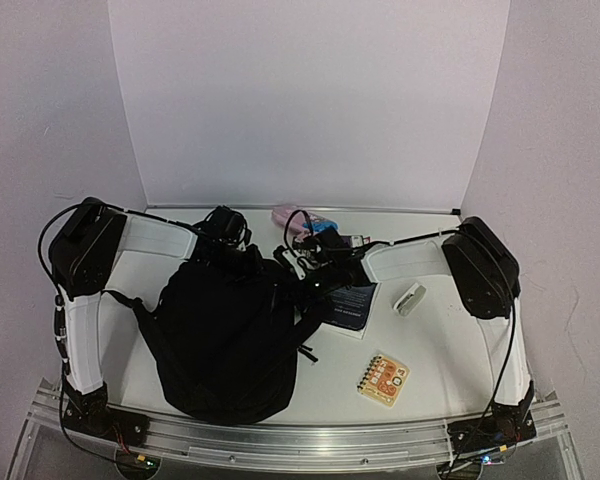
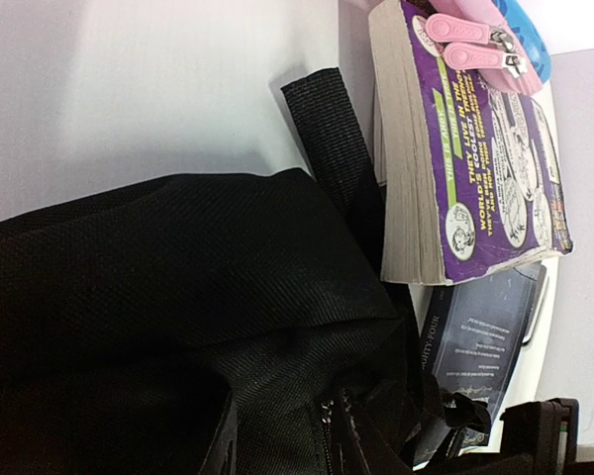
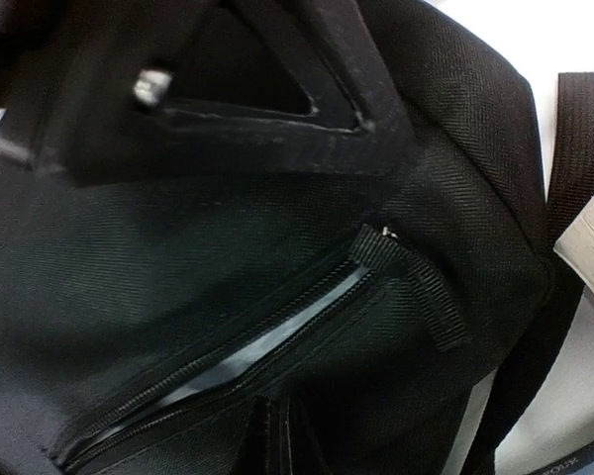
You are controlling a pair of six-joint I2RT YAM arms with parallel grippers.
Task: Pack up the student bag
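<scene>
A black student bag (image 1: 225, 340) lies on the left half of the table. In the right wrist view its zipper (image 3: 228, 366) shows a narrow pale gap, with a fabric tab at its upper end. My left gripper is at the bag's upper edge, its fingers apart with dark fabric between them; whether they grip it is unclear. My right gripper is over the bag below the zipper, fingertips together; anything thin between them is hidden. Behind the right arm lies a purple book (image 2: 505, 188), and beneath and in front of the arm a dark-blue book (image 1: 350, 307).
A pink and blue pouch (image 1: 298, 219) is at the back. To the right are a small white object (image 1: 410, 299) and an orange spiral notebook (image 1: 384, 379). A bag strap (image 2: 342, 148) hangs toward the purple book. The front right is clear except for the orange spiral notebook.
</scene>
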